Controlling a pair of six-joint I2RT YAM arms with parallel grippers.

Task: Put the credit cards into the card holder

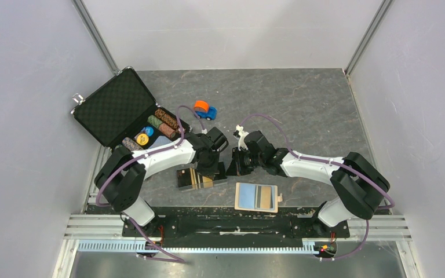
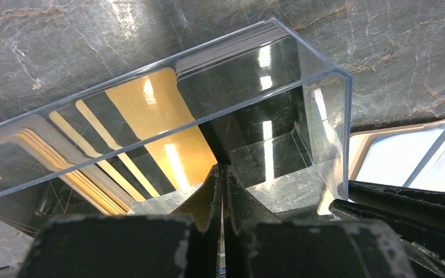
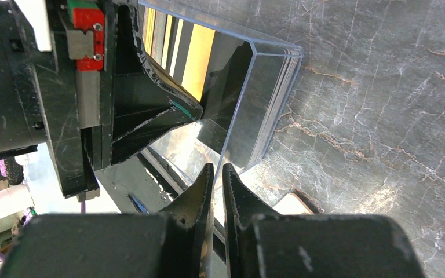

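Black cards with gold stripes lie inside a long clear box, several of them stacked and overlapping. My left gripper is over the box, fingertips together beside the wide gold stripe, with no card between them. In the top view, the left gripper covers part of the box. My right gripper is shut on the end wall of the clear box, which runs between its fingertips. The card holder, tan-edged with clear pockets and a blue panel, lies flat to the right, nearer the front edge.
An open black case with rolls of chips sits at the back left. Behind the arms stands a blue and orange toy car. The grey stone tabletop is clear at the back right.
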